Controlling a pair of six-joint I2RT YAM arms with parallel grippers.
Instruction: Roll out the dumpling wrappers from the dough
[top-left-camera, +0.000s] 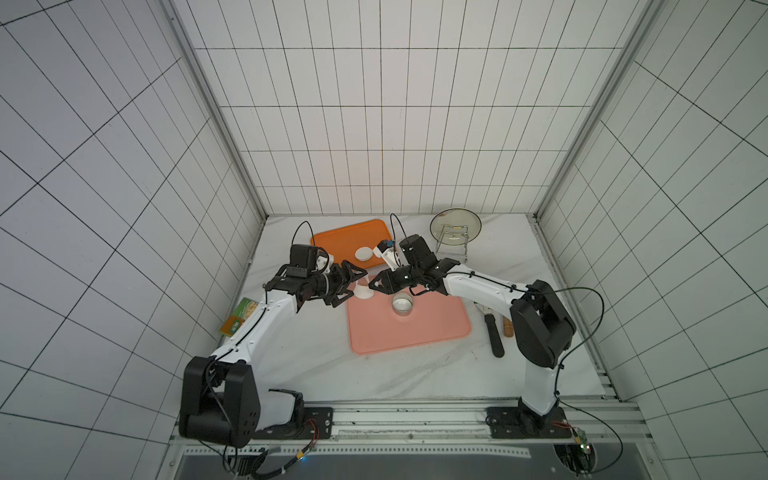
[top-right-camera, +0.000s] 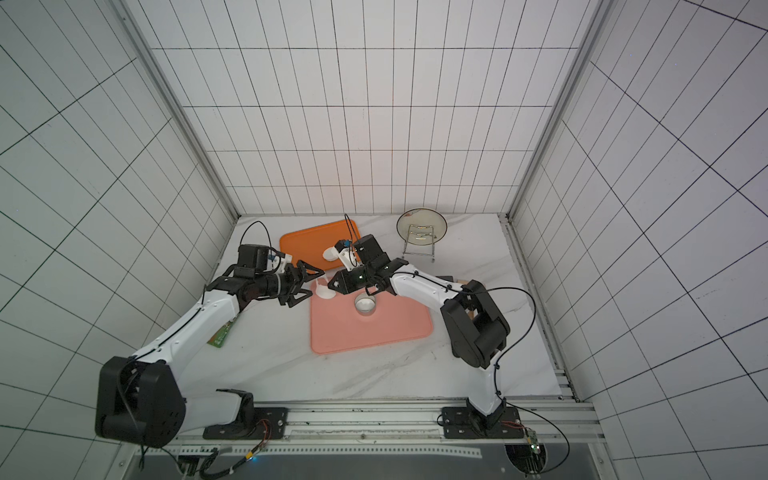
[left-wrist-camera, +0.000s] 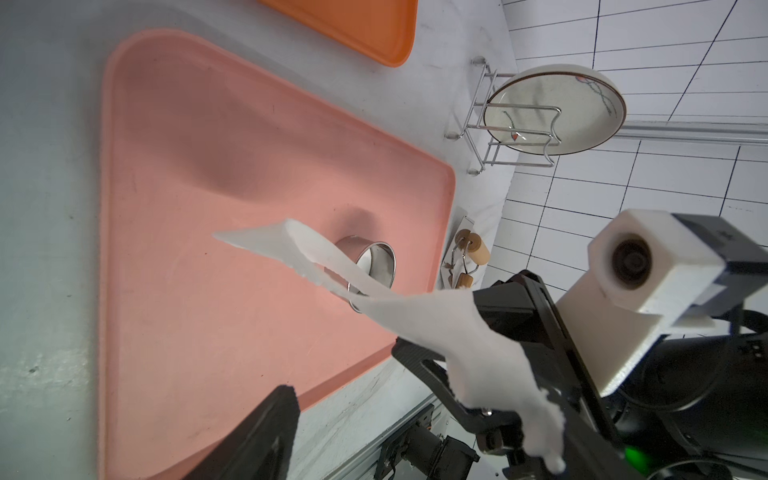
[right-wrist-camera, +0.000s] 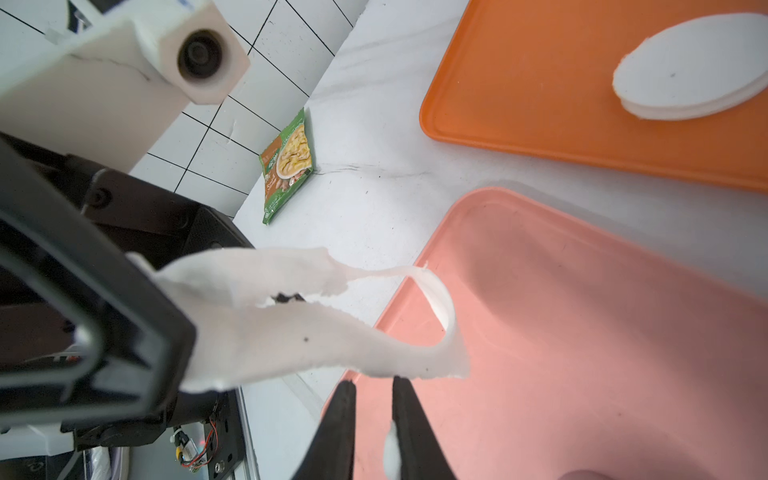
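A thin, torn-looking sheet of white dough dangles between my grippers above the pink tray, stretched toward my right gripper's fingers in the right wrist view. My left gripper (top-left-camera: 345, 281) faces my right gripper (top-left-camera: 377, 281) over the tray's left back part; exactly which fingers grip the dough is unclear. A steel ring cutter (top-left-camera: 402, 305) stands on the pink tray. A flat white dough round (right-wrist-camera: 688, 68) lies on the orange tray (right-wrist-camera: 512, 96).
A plate (left-wrist-camera: 552, 108) leans in a wire rack at the back right. Tools with black (top-left-camera: 493, 336) and wooden handles lie right of the pink tray. A green packet (right-wrist-camera: 285, 168) lies at the left. The table's front is clear.
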